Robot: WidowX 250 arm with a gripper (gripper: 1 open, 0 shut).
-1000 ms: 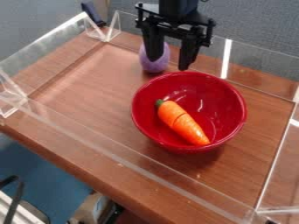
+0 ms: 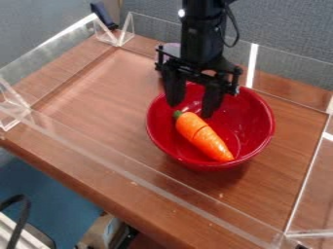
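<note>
My black gripper point(image 2: 192, 78) hangs over the back half of a red bowl point(image 2: 254, 131), its fingers spread apart and open, reaching down to about the rim. An orange carrot with a green top point(image 2: 204, 136) lies in the bowl, below and in front of the fingers, apart from them as far as I can tell. A purple object point(image 2: 168, 49) behind the gripper is mostly hidden by it.
The wooden tabletop point(image 2: 92, 107) is clear to the left of the bowl. Low transparent walls edge the table, with a drop to a blue floor point(image 2: 39, 180) at the front left.
My gripper has moved down and toward the front, from beside the purple object to over the bowl, covering most of that object. The bowl and carrot have stayed put.
</note>
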